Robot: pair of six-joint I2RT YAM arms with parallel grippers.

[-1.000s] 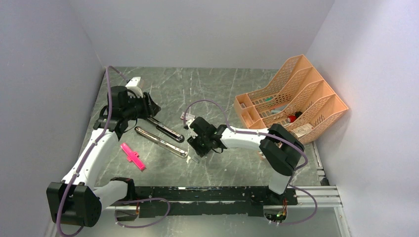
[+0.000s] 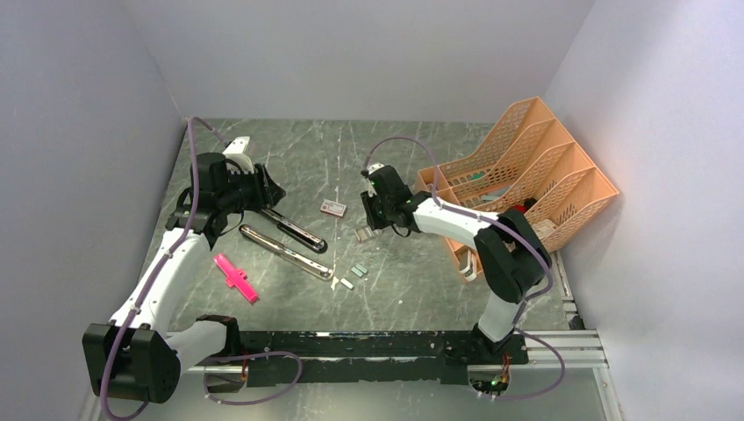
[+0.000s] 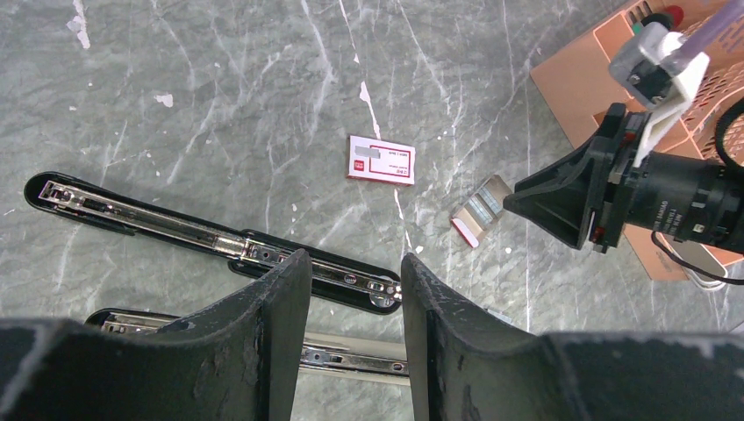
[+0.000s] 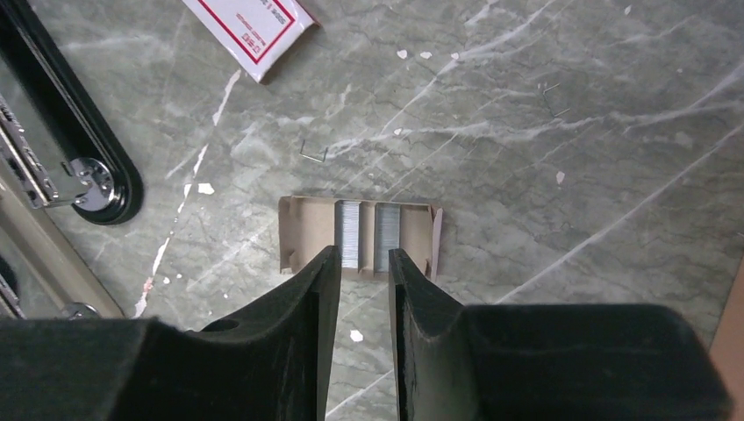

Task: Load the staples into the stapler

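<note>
Two opened staplers lie at left, the upper, black one (image 3: 175,221) extending under my left gripper. That gripper stands open, nothing held. Below it in the left wrist view runs the second stapler (image 3: 355,361), partly covered by my fingers. In the right wrist view a small cardboard tray (image 4: 307,232) holds two staple strips (image 4: 387,232). My right gripper is open over the tray's near edge, with no strip seen gripped. Several loose staple strips (image 2: 360,270) rest on the table.
A red-and-white staple box (image 2: 333,208) lies between the arms. A pink tool (image 2: 235,278) is at front left. The orange organiser (image 2: 579,189) fills the right side. Stray single staples (image 4: 311,153) lie near the tray. The back middle of the table is clear.
My right arm has moved back and to the right, from the loose strips to the cardboard tray, which it partly covers. The left arm has stayed put.
</note>
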